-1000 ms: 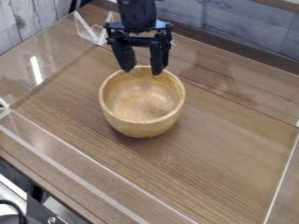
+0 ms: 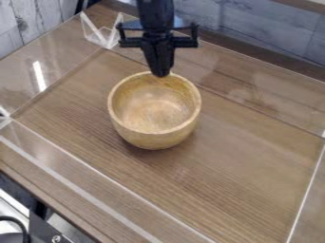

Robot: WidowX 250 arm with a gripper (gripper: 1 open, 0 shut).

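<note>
A tan wooden bowl (image 2: 154, 119) sits on the wooden table (image 2: 229, 180) near the middle of the view. My black gripper (image 2: 159, 70) hangs over the bowl's back rim, its tips close together, with nothing visible between them. Whether the tips touch the rim cannot be told.
A small clear plastic piece (image 2: 105, 30) stands at the back left by the wall. The table is clear to the right, left and front of the bowl. A black cable (image 2: 13, 228) shows at the lower left corner.
My gripper's fingers, apart about a second ago, have come together at the middle, above the back of the bowl. The bowl looks unmoved.
</note>
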